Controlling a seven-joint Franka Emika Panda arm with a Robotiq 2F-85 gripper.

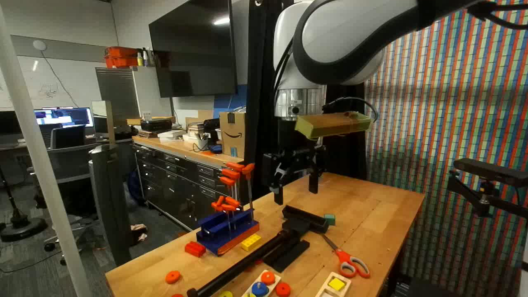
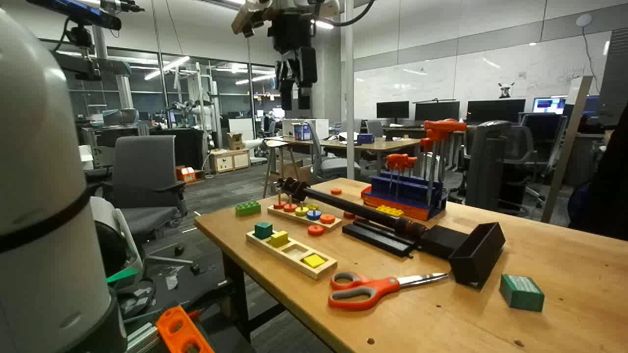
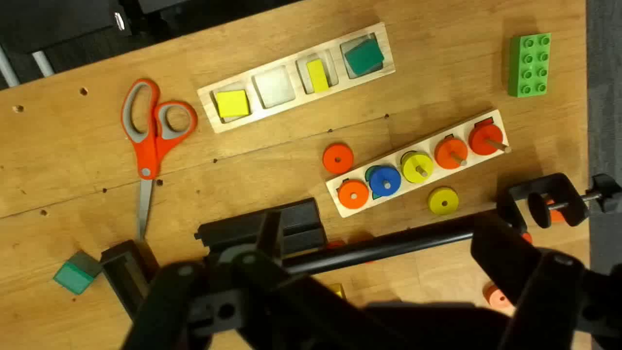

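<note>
My gripper hangs open above the table, nothing between its fingers. In the wrist view its two dark fingers stand wide apart along the lower edge. Below lies a wooden tray with square wells: yellow blocks sit in two of them, a green block in the end one, and one well is empty. A peg board carries red, yellow, blue and orange discs. Loose on the table are an orange disc and a yellow disc. A green cube rests alone near the black holder.
Scissors lie near one table edge. A black clamp bar and black open holder cross the middle. The blue tool rack with orange-handled tools stands tall at one side. A green toy brick sits near a corner.
</note>
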